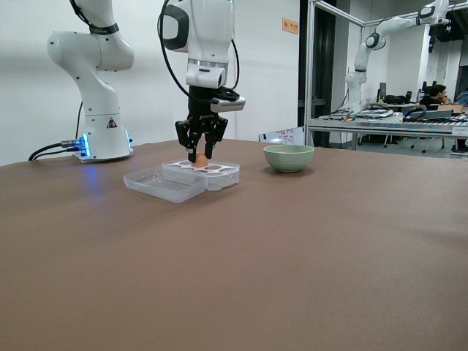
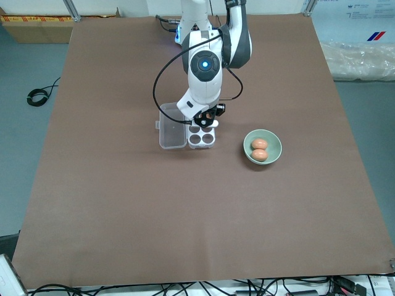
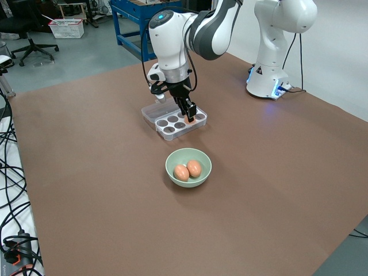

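Note:
My gripper (image 1: pixel 199 155) is down at the clear plastic egg box (image 3: pixel 169 130), fingers around a brown egg (image 1: pixel 200 161) at one of the holes of its white tray. Whether the fingers touch the egg is hard to tell. The box's lid (image 2: pixel 172 132) lies open beside the tray. A pale green bowl (image 3: pixel 188 152) holds two brown eggs (image 3: pixel 181 172), standing apart from the box on the brown table. In the left view the gripper mostly hides the egg in the box.
The table (image 2: pixel 203 216) is clear around the box and bowl. My arm's white base (image 3: pixel 264 80) stands behind my gripper, with black cables. Cables run along the table's outer edge.

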